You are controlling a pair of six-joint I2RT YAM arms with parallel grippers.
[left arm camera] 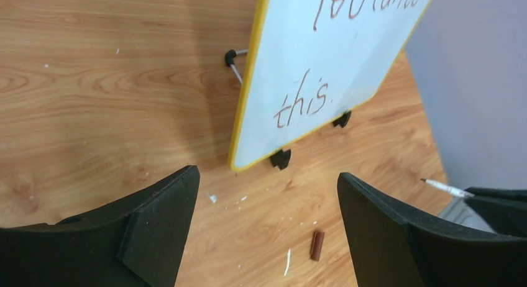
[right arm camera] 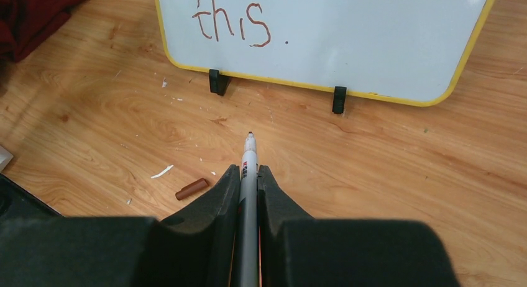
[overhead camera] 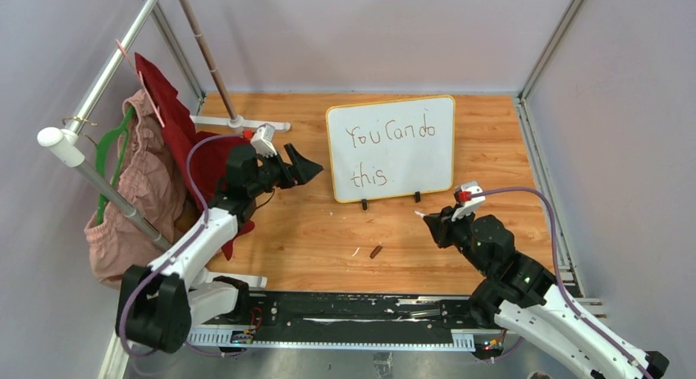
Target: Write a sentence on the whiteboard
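The yellow-rimmed whiteboard point(overhead camera: 410, 162) stands tilted on small black feet, with "You Can do this" written on it in brown. In the right wrist view a small dot point(right arm camera: 286, 42) follows the word "this" point(right arm camera: 231, 26). My right gripper point(overhead camera: 433, 218) is shut on a white marker point(right arm camera: 249, 169), whose bare tip points toward the board from a short distance, touching nothing. My left gripper point(overhead camera: 307, 162) is beside the board's left edge. Its dark fingers point(left arm camera: 158, 228) stand wide apart with nothing between them.
A brown marker cap point(overhead camera: 376, 252) and a white scrap point(overhead camera: 356, 252) lie on the wooden table in front of the board. Red cloth point(overhead camera: 176, 121) and a pink garment point(overhead camera: 135, 203) hang from a rack at the left. Table right of the board is clear.
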